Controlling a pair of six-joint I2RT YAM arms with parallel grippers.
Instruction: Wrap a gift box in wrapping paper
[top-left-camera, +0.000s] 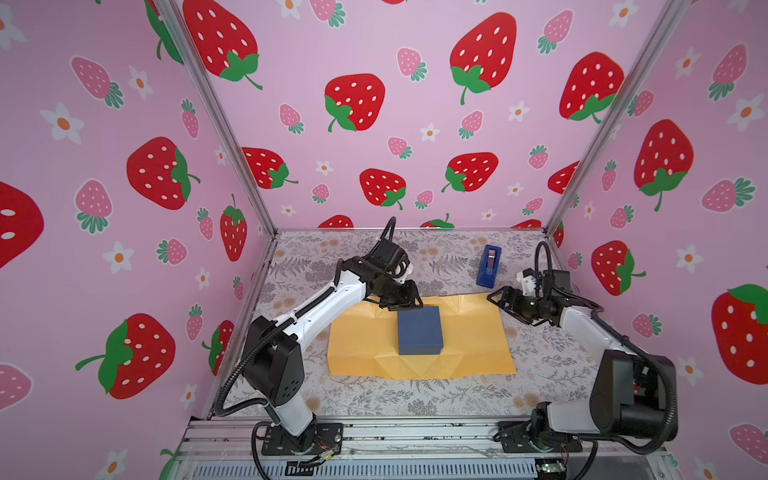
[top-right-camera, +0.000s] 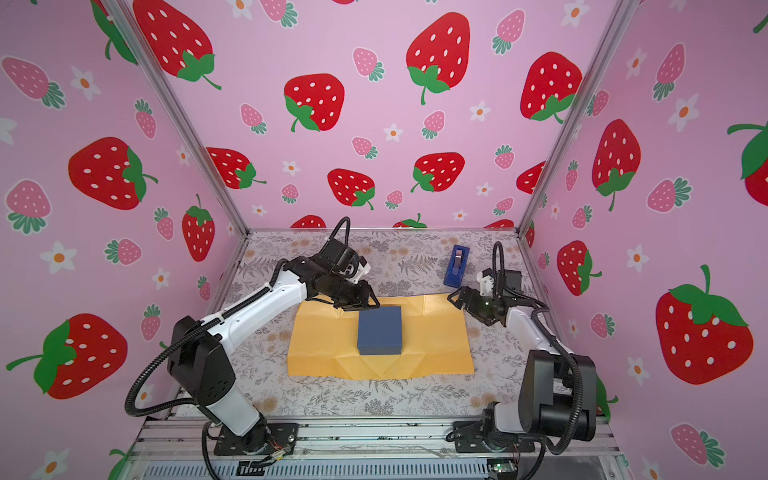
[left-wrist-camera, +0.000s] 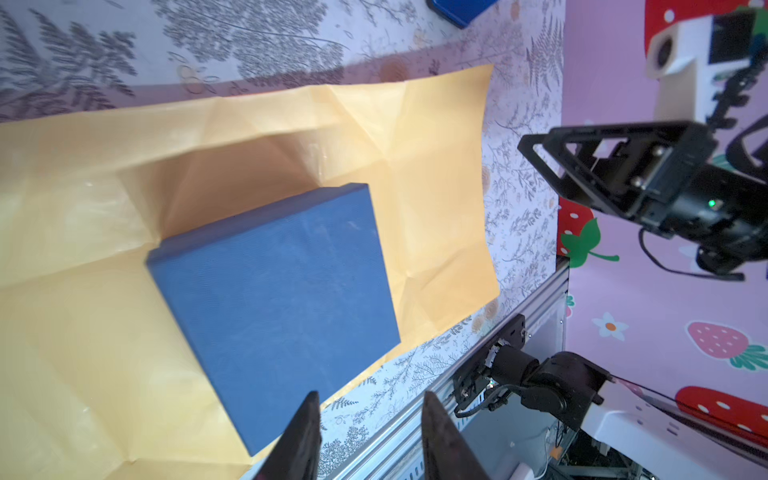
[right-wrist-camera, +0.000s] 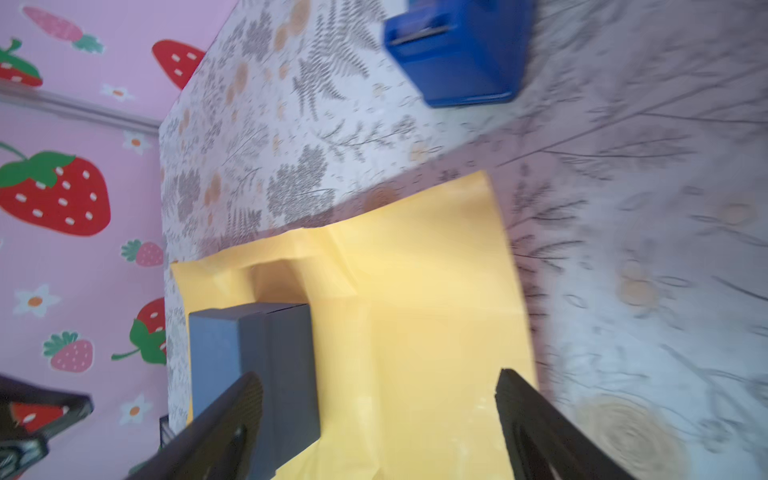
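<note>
A dark blue gift box (top-left-camera: 419, 329) lies flat on a sheet of yellow wrapping paper (top-left-camera: 476, 332), near its middle. Creases run through the paper, and in the left wrist view its back edge (left-wrist-camera: 264, 120) rises off the table behind the box (left-wrist-camera: 280, 304). My left gripper (top-left-camera: 412, 302) hovers by the box's back edge; its fingers (left-wrist-camera: 300, 440) are part open with nothing between them. Over the paper's back right corner is my right gripper (top-left-camera: 497, 299), its fingers (right-wrist-camera: 528, 424) part open and empty.
Behind the paper, toward the right, stands a blue tape dispenser (top-left-camera: 489, 266). The patterned table (top-left-camera: 320, 256) is otherwise clear around the paper. Strawberry-print walls (top-left-camera: 432, 120) close in the back and sides.
</note>
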